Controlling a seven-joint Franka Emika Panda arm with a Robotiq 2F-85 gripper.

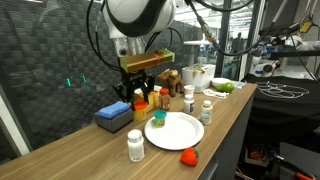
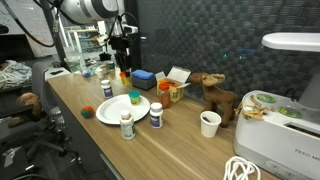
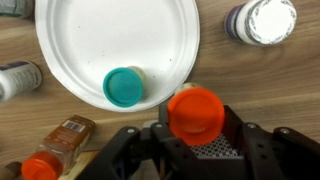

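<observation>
A small cup with an orange-red top (image 3: 196,116) is gripped between the fingertips in the wrist view. My gripper (image 1: 140,92) is shut on it, held above the table beside the white plate (image 1: 186,134). On that plate stands a small container with a teal lid (image 3: 124,87), toward the rim nearest my gripper. In exterior view 2 the orange cup (image 2: 125,74) hangs under my gripper, behind the plate, apart from the table as far as I can tell.
Close to the plate are a white-capped bottle (image 1: 136,145), a red tomato-like item (image 1: 189,157) and a dark blue box (image 1: 113,117). Several more bottles, a brown toy animal (image 2: 221,97) and a white mug (image 2: 209,123) stand farther along. Bare wood lies at the table's near left.
</observation>
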